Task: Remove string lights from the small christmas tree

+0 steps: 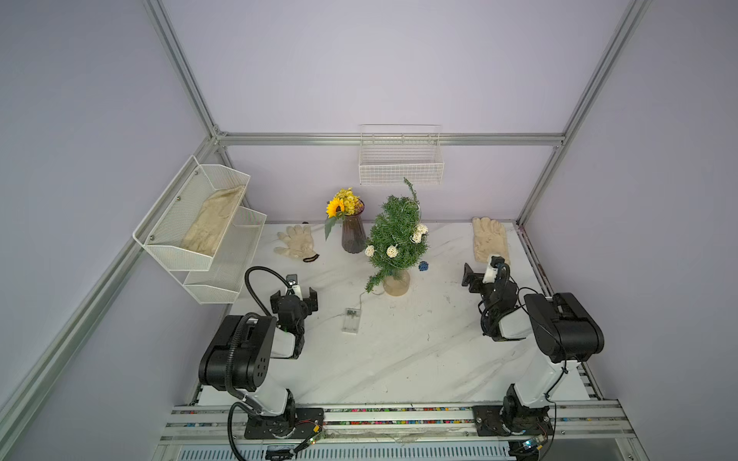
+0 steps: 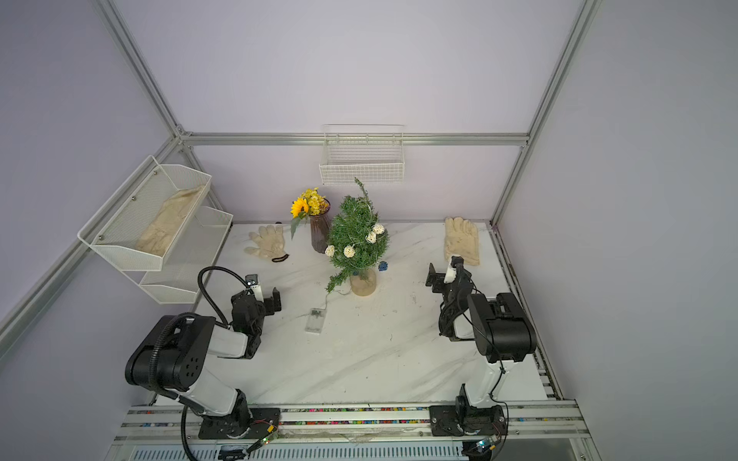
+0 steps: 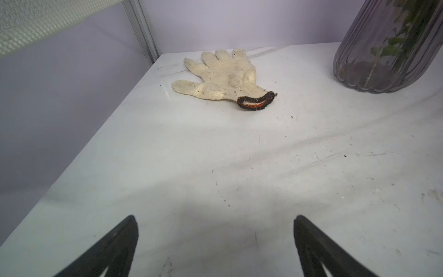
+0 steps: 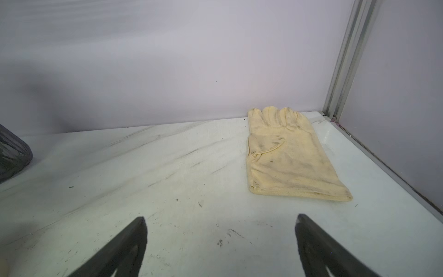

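The small green tree point(image 1: 394, 226) stands in a tan round base point(image 1: 396, 283) near the middle of the table. White woven balls point(image 1: 392, 251) of the string lights sit on its front and right side. A thin wire runs from the tree's lower left to a clear battery box point(image 1: 350, 320) lying flat in front. My left gripper is open and empty, well to the left of the box. Far right of the tree, my right gripper also stands open with nothing between its fingers. Neither one touches the tree or the lights.
A ribbed vase point(image 1: 353, 232) with yellow flowers stands close behind the tree's left side. Gloves lie at back left point(image 3: 221, 76) and back right point(image 4: 290, 157). A small blue object point(image 1: 423, 266) rests right of the base. White mesh shelves point(image 1: 223, 261) flank the left; the front table is clear.
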